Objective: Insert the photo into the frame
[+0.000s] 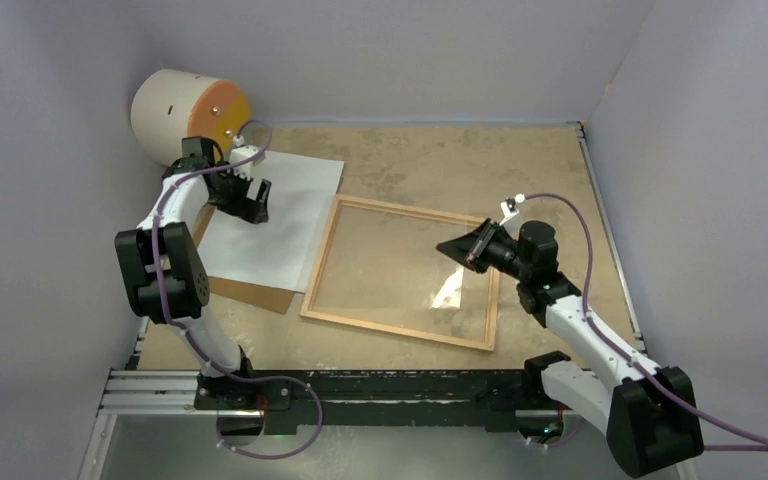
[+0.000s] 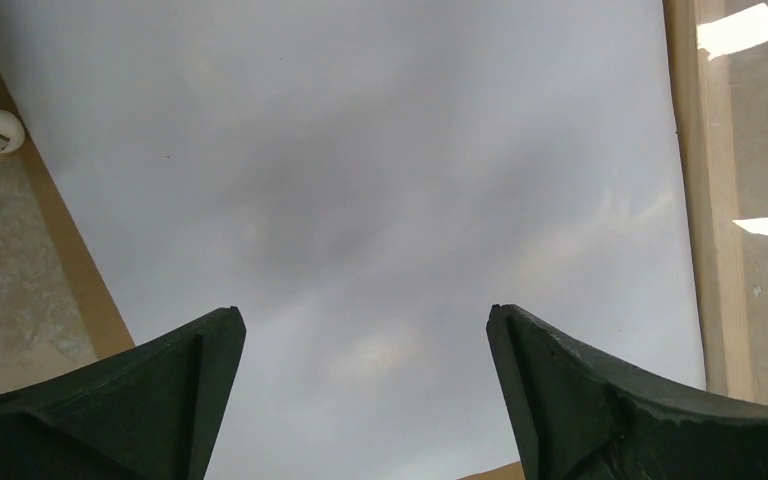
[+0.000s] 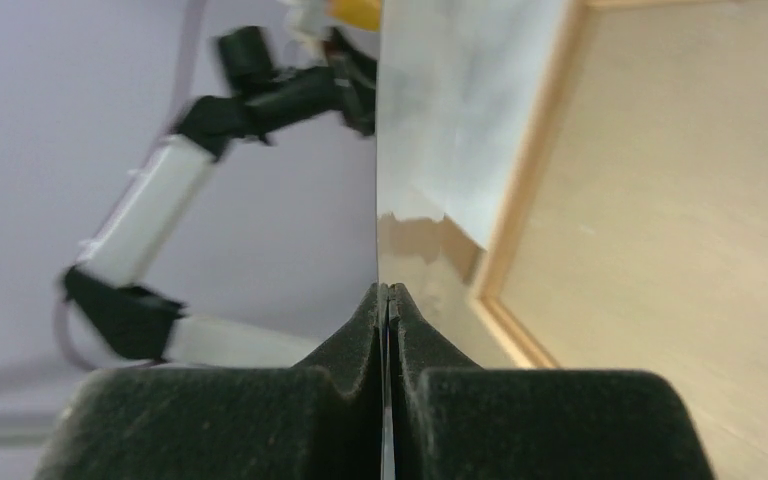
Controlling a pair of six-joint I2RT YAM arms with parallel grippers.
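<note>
A light wooden frame (image 1: 322,250) lies flat at the middle of the table. Left of it, a white sheet (image 1: 290,200), its visible face blank, rests on a brown board (image 1: 255,293). My left gripper (image 1: 257,203) is open over this sheet; in the left wrist view its fingers (image 2: 200,370) stand wide apart, nothing between them. My right gripper (image 1: 440,247) is above the frame's right half, shut on a clear sheet (image 3: 410,235) whose edge rises from the fingertips in the right wrist view. Only a bright reflection hints at the clear sheet from the top, so its outline cannot be told.
A large cream roll with an orange and yellow end (image 1: 185,110) sits at the back left corner, close to the left arm. Bare table (image 1: 460,160) shows behind the frame and to its right. Walls enclose the left, back and right.
</note>
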